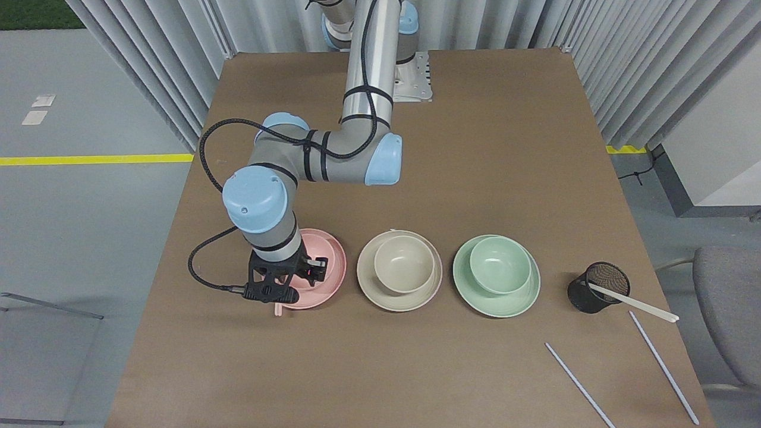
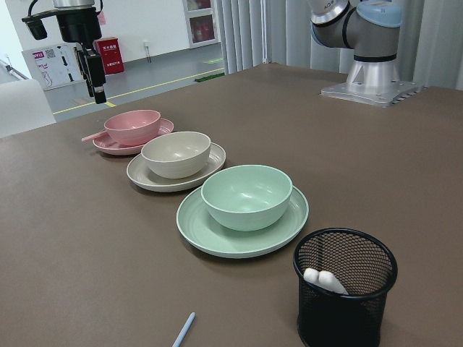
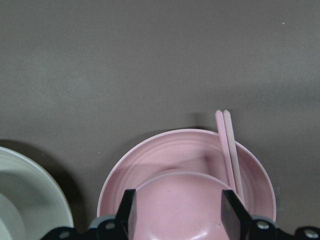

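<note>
My gripper (image 1: pixel 285 285) hangs above the pink plate (image 1: pixel 321 249) at the left of the row, in the left view over the pink bowl (image 2: pixel 132 126). In the wrist view its two black fingers (image 3: pixel 232 220) stand apart over the pink bowl (image 3: pixel 177 205), with no grasp visible. Pink chopsticks (image 3: pixel 229 150) lie across the plate's left side, beside the bowl; the arm hides most of them in the front view.
A cream bowl (image 1: pixel 403 263) on its plate, a green bowl (image 1: pixel 500 263) on its plate, and a black mesh holder (image 1: pixel 586 296) with white chopsticks stand rightward. Two loose sticks (image 1: pixel 579 386) lie front right. The front left of the table is clear.
</note>
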